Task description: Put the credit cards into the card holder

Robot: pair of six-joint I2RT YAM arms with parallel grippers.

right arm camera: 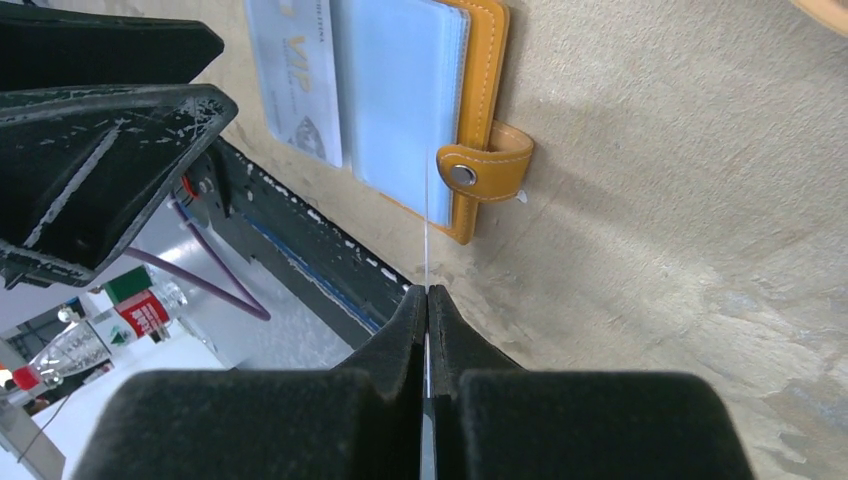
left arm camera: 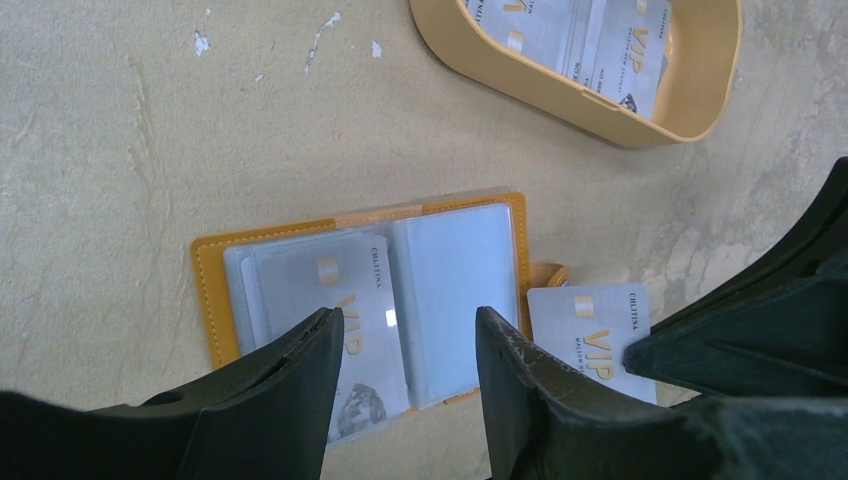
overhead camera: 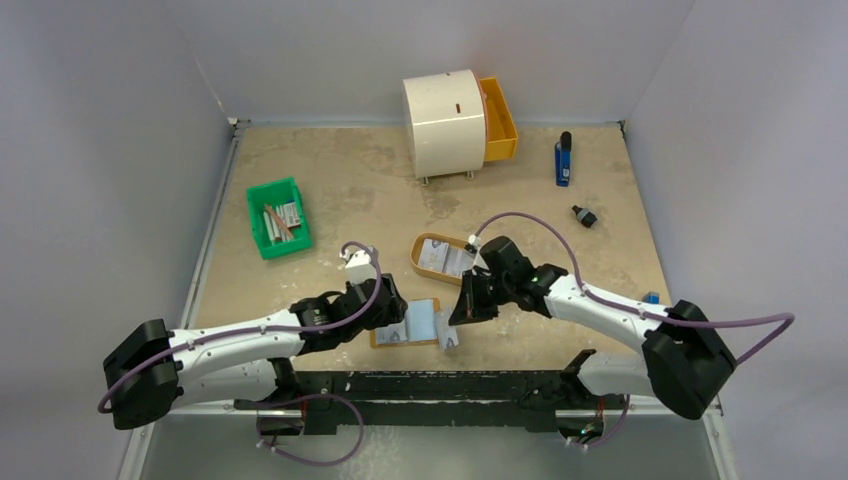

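Observation:
The orange card holder lies flat near the table's front edge, with a VIP card under clear plastic on one side and a light blue sleeve on the other. My right gripper is shut on a card, seen edge-on in the right wrist view, held beside the holder's strap. My left gripper hovers over the holder, part open with nothing between its fingers. A tan oval tray of more cards lies behind.
A green bin sits at back left. A white drum with an orange drawer stands at the back; a blue tool and small dark object lie at right.

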